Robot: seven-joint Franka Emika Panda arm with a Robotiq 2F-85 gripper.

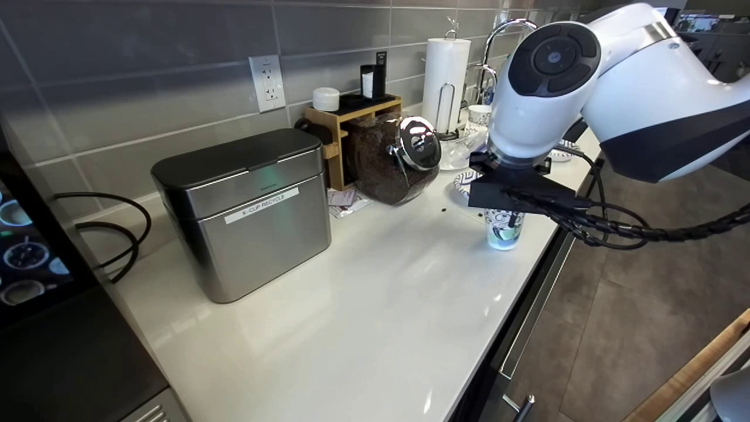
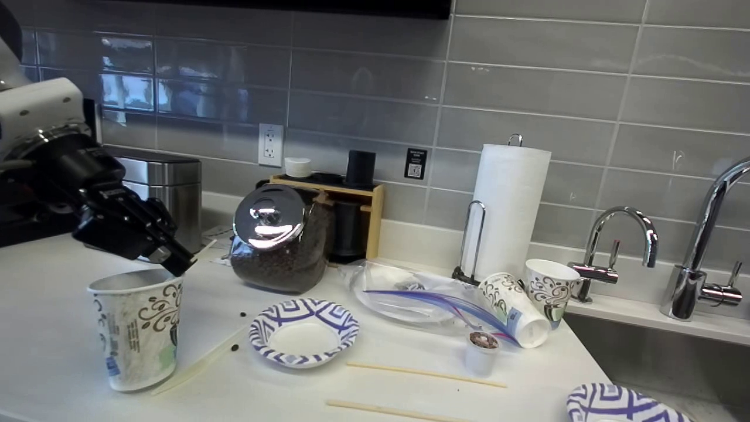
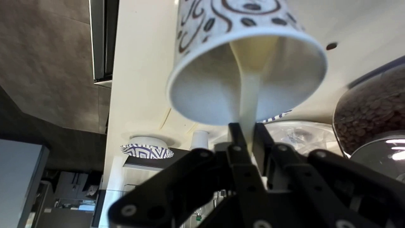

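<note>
A paper cup (image 2: 137,330) with a brown swirl print stands mouth up at the counter's left in exterior view 2. My gripper is shut on a pale, slim utensil (image 3: 249,93), which reaches down into the cup and widens to a yellowish end inside. What that end touches cannot be told. In exterior view 2 the fingers (image 2: 176,257) hover just over the cup's right rim, and the utensil's handle tip (image 2: 209,246) pokes out beyond them. Exterior view 1 shows the cup (image 1: 504,228) partly hidden beneath the gripper.
A patterned bowl (image 2: 304,334), wooden sticks (image 2: 425,374), a pod (image 2: 481,354), a plastic bag (image 2: 394,295) and two more cups (image 2: 552,285) occupy the counter to the right. Behind stand a bean jar (image 2: 278,242) and a steel bin (image 1: 260,225). Clear counter lies before the bin.
</note>
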